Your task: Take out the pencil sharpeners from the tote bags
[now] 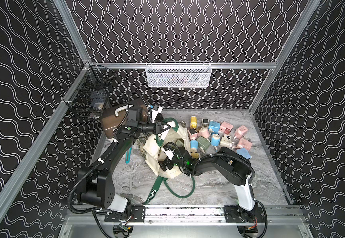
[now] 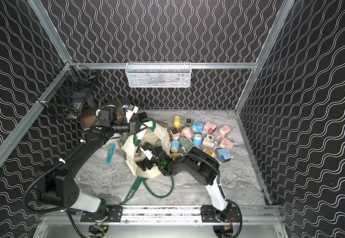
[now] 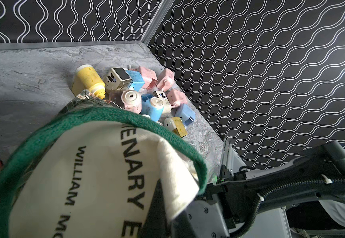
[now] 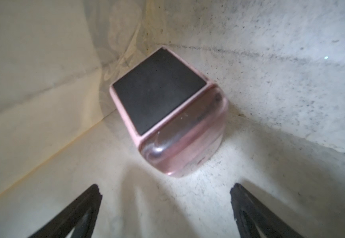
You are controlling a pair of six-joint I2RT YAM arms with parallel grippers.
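Note:
The cream tote bag (image 1: 152,150) with green handles stands open at the middle of the table. My left gripper (image 1: 161,127) is shut at its far left rim, where the cloth bunches; the bag's printed side (image 3: 97,178) fills the left wrist view and hides the fingertips. Down inside the bag, my right gripper is open, nothing between its fingers. Just ahead of it, in the bag's corner, a pink sharpener (image 4: 160,91) with a black top rests on the bottom. Something greenish (image 1: 179,142) also shows inside the bag.
Several pink, blue, yellow, green and white sharpeners (image 1: 215,139) lie loose right of the bag. A brown case (image 1: 110,121) stands behind the left arm, and a teal cutter (image 1: 128,155) lies left of the bag. Bare table (image 1: 216,190) shows at the front right.

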